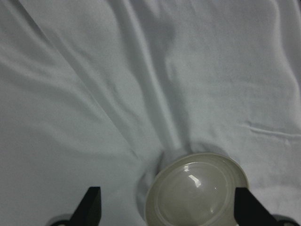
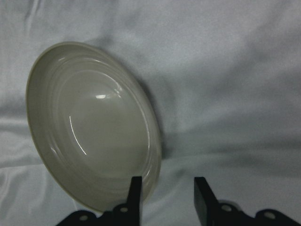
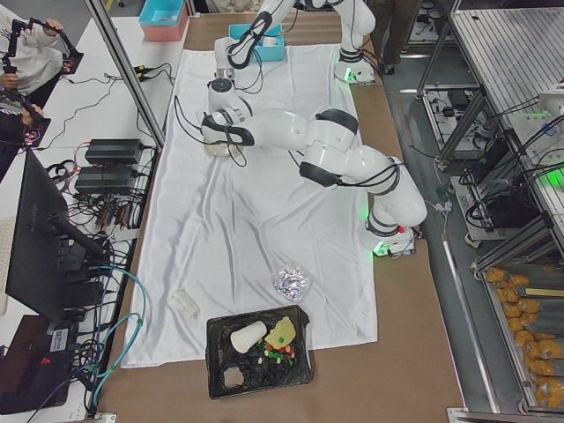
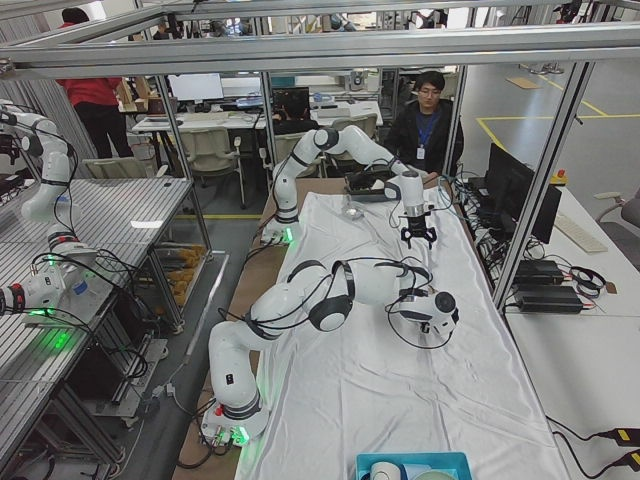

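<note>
A pale oval plate [image 2: 94, 122] lies on the white cloth [image 3: 220, 247], mostly hidden under an arm in the camera left view. In the right wrist view my right gripper is open, its left finger over the plate's rim, the other over bare cloth, nothing between them. In the left wrist view my left gripper is open wide, its fingertips either side of the plate [image 1: 193, 188], the right one at or over the rim; whether it touches is unclear.
A black tray [image 3: 260, 374] with assorted items, a crumpled foil piece [image 3: 290, 283] and a white object [image 3: 183, 304] stand at one end. A blue bin [image 4: 412, 462] is at the other. The middle cloth is largely clear.
</note>
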